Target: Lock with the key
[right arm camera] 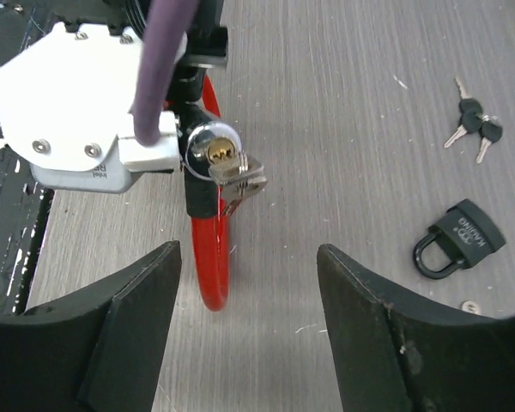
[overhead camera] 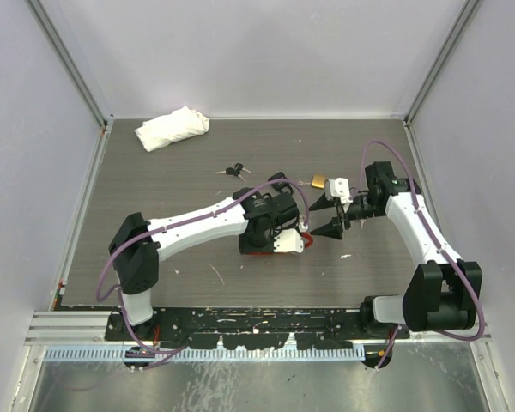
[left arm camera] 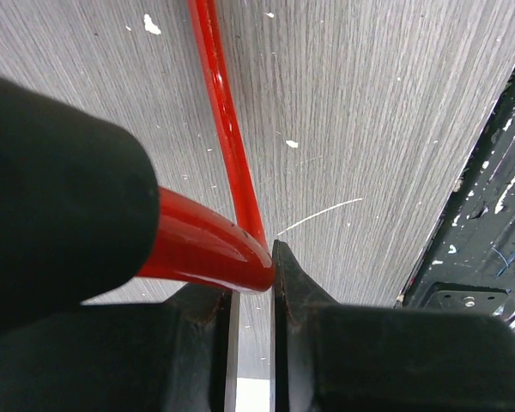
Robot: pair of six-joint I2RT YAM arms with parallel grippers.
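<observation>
My left gripper is shut on a red-handled lock (left arm camera: 208,240), seen close up in the left wrist view. In the right wrist view a silver key (right arm camera: 242,178) sits at the brass cylinder (right arm camera: 219,150) in the lock's end, above the red loop; how far in it is, I cannot tell. My right gripper is open, facing that key from a short distance, with nothing between its fingers.
A black padlock (right arm camera: 468,232) and loose keys (right arm camera: 469,120) lie on the table. A brass padlock (overhead camera: 318,180) lies behind the right gripper, and a white cloth (overhead camera: 172,129) is at the back left.
</observation>
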